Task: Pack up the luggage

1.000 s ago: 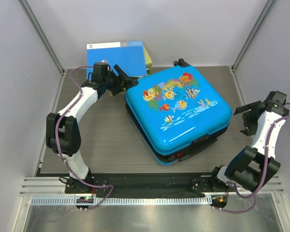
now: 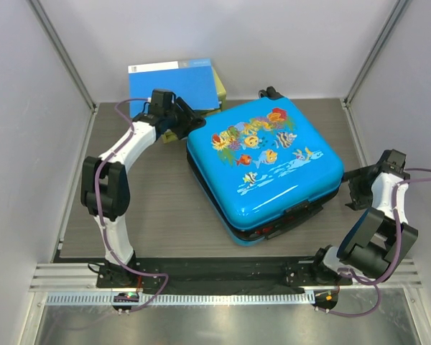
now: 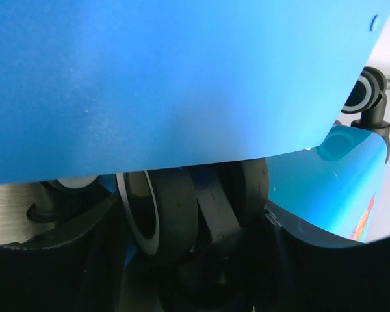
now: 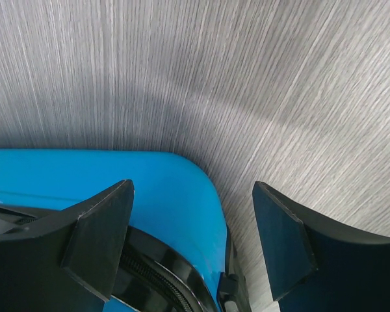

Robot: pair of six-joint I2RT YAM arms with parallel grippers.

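A bright blue suitcase (image 2: 269, 165) with a sea-life print lies closed on the floor, turned at an angle. At its back left corner is my left gripper (image 2: 192, 123). In the left wrist view a black caster wheel (image 3: 162, 208) of the suitcase sits between the left gripper's fingers (image 3: 94, 260), which stand close on both sides; whether they press on it cannot be told. My right gripper (image 2: 353, 192) stands open beside the suitcase's right corner. In the right wrist view the rounded corner (image 4: 175, 195) shows below and between the fingers, apart from both.
A flat blue board (image 2: 172, 86) lies over a yellow item (image 2: 219, 90) behind the left gripper. It overhangs the wheel in the left wrist view. Another caster wheel (image 2: 270, 93) sticks out at the suitcase's back. Floor (image 2: 144, 208) to the left is clear.
The left gripper's fingers have come closer together around the wheel, its arm shifting slightly right. The right gripper has moved left and forward to the suitcase corner. The suitcase has barely moved.
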